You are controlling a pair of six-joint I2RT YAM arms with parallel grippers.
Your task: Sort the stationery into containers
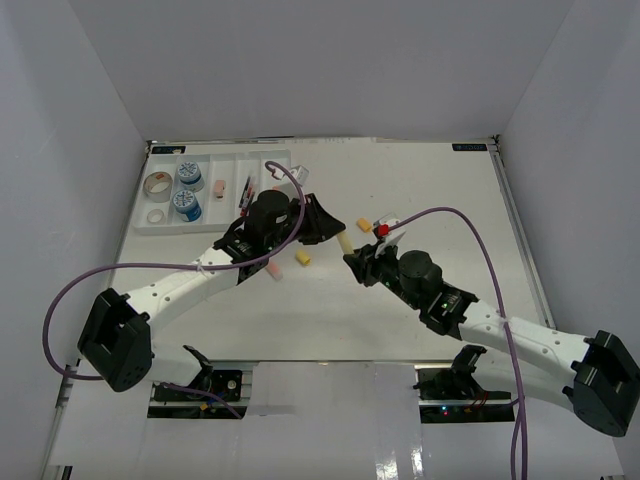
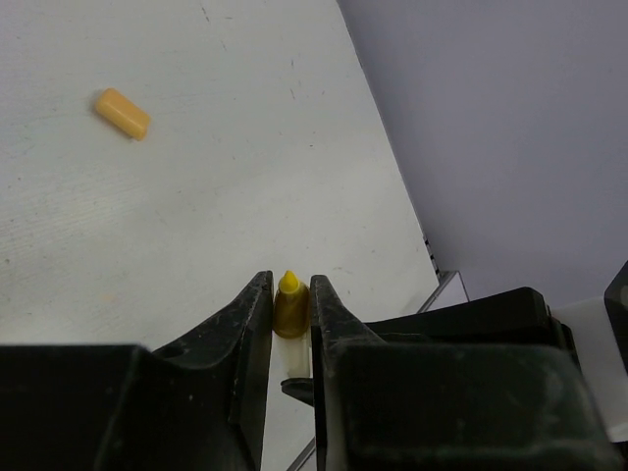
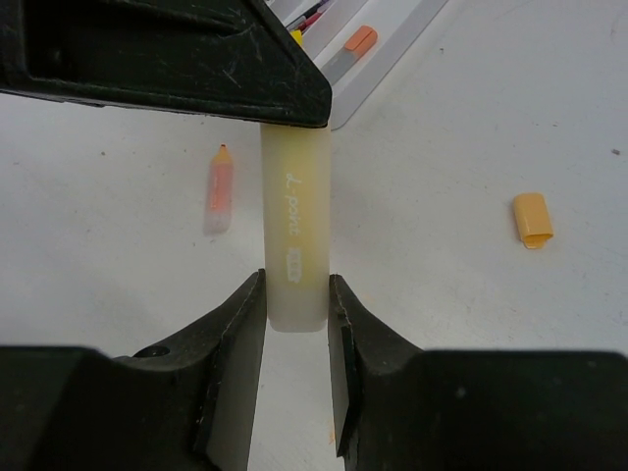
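Observation:
A pale yellow marker [image 1: 345,243] is held in the air between my two grippers. My left gripper [image 1: 337,231] is shut around its tip end; the darker yellow tip [image 2: 290,306] shows between the fingers. At the opposite, blunt end, my right gripper [image 1: 353,261] is shut on the marker body [image 3: 296,221]. Below lie a pink marker [image 3: 220,194] with its orange tip bare and two loose caps, one yellow [image 1: 303,257] and one yellow-orange [image 1: 364,225].
The white compartment tray [image 1: 168,229] stands at the back left with a tape roll [image 1: 157,186], blue-lidded jars [image 1: 187,205], a pink eraser [image 1: 219,188] and pens. The right side of the table is clear.

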